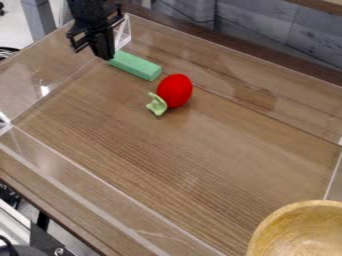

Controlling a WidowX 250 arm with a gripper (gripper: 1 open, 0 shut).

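Observation:
My gripper (88, 46) is at the upper left, its dark fingers shut, with nothing seen between them. To its right, a green block (135, 66) lies on the wooden table (201, 175). A red round object (173, 89) lies lower right of the block, beside a small light green piece (156, 103).
A tan bowl (294, 230) sits at the bottom right corner. Dark edges bound the table at the top right and lower left. The middle and lower table are clear.

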